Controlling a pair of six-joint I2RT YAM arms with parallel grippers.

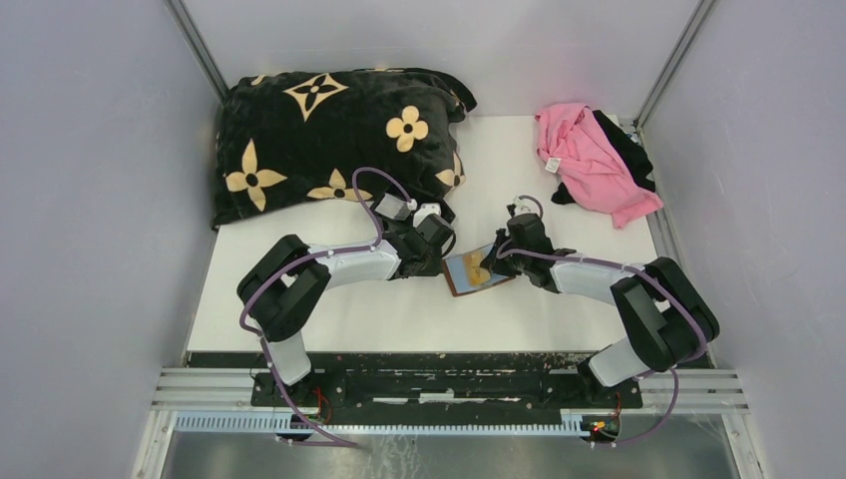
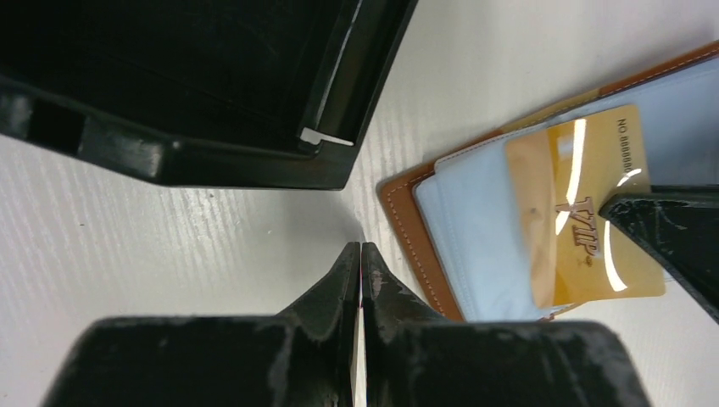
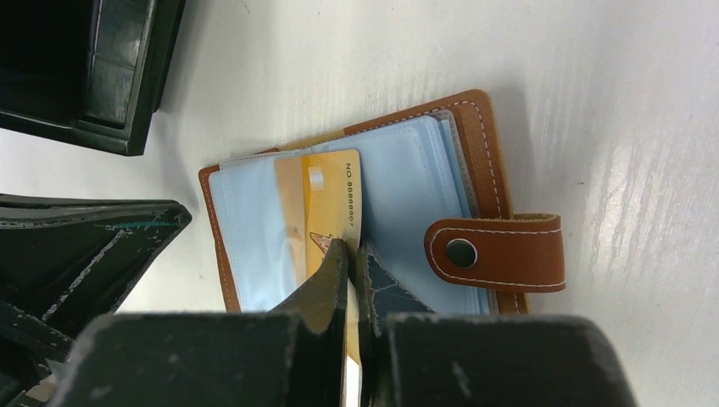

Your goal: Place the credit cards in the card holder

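Observation:
A brown card holder (image 3: 492, 144) lies open on the table, its pale blue clear sleeves (image 3: 407, 170) facing up. A gold card (image 2: 593, 203) sits partly inside the left sleeve, its right part uncovered. My right gripper is shut, its tips down at the card's right part; whether they pinch the card or only press on it I cannot tell. Just left of the holder, my left gripper is shut above the table, and nothing shows between its fingers.
A black box (image 2: 229, 144) stands close behind my left gripper, near the holder's left corner. Further back lie a dark patterned cushion (image 1: 329, 130) and a pink cloth (image 1: 589, 160). The front of the table is clear.

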